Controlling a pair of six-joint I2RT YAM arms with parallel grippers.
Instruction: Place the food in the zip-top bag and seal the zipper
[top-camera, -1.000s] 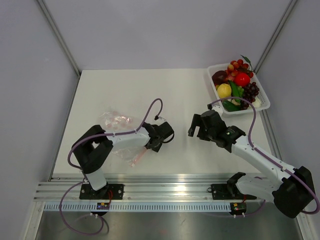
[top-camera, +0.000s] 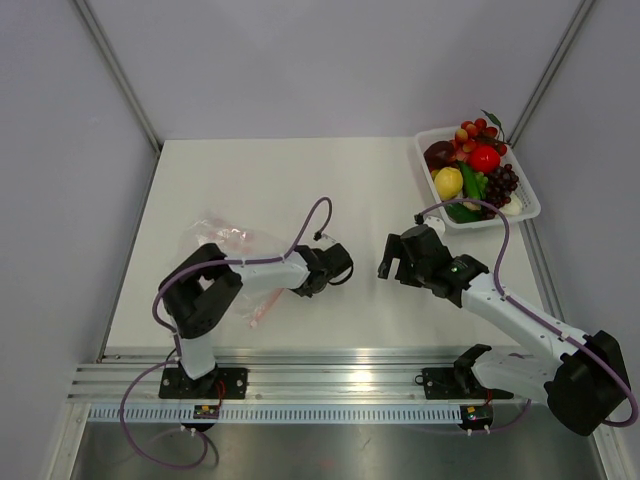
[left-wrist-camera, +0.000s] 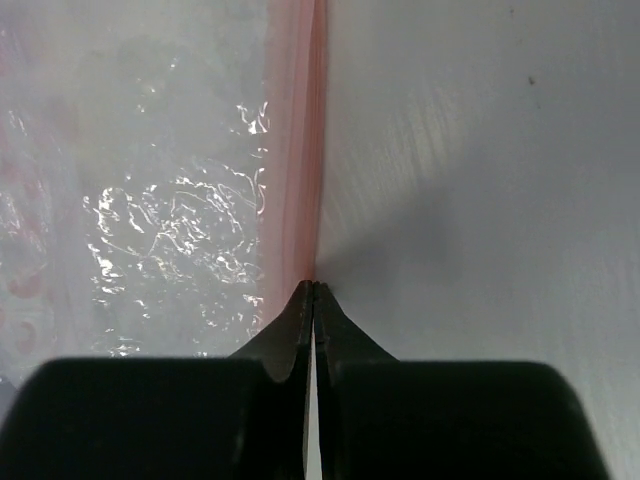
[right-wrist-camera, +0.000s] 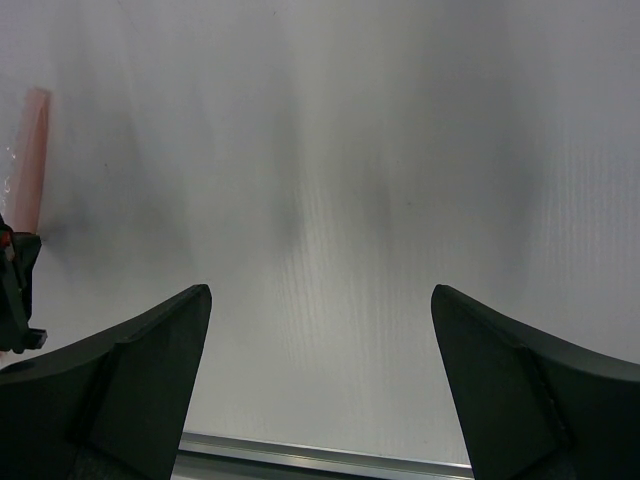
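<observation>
The clear zip top bag (top-camera: 225, 235) lies on the table, partly under my left arm, with its pink zipper strip (left-wrist-camera: 305, 140) running away from the fingertips. My left gripper is shut right at that strip's edge; whether any film is between its fingers does not show. My right gripper (top-camera: 388, 255) stands open over bare table to the right of the bag, nothing between its fingers. The food (top-camera: 484, 158), including a yellow fruit, grapes and green vegetables, sits in a white basket (top-camera: 529, 197) at the back right.
The table (top-camera: 290, 170) is clear at the back centre and between the two grippers. Its front edge has a metal rail (top-camera: 300, 355). The right wrist view shows part of the left gripper at its left side.
The left arm and gripper have shifted slightly, and the pink strip end has moved a little left with them. The right arm is nearly unchanged.
</observation>
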